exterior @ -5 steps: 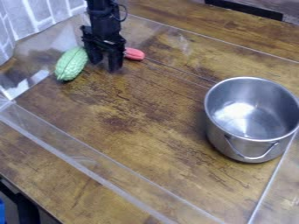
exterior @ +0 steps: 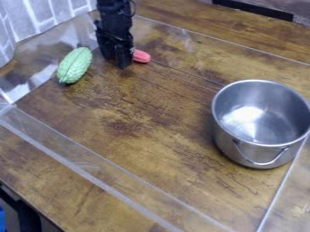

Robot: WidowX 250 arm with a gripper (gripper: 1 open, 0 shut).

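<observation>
My dark gripper (exterior: 118, 53) hangs low at the back left of the wooden table, between a pale green corn-shaped vegetable (exterior: 74, 65) and a small pink object (exterior: 141, 56). It is right beside the pink object, whose left end it partly hides; whether the fingers hold it or are open cannot be made out. The green vegetable lies apart, to the lower left of the gripper.
A large steel pot (exterior: 259, 123) stands on the right. The middle and front of the table (exterior: 133, 145) are bare. Clear plastic edging runs along the table's sides, and pale fabric hangs at the upper left.
My gripper has moved rightward, away from the green vegetable and closer to the pink object. The pot and vegetable appear unmoved.
</observation>
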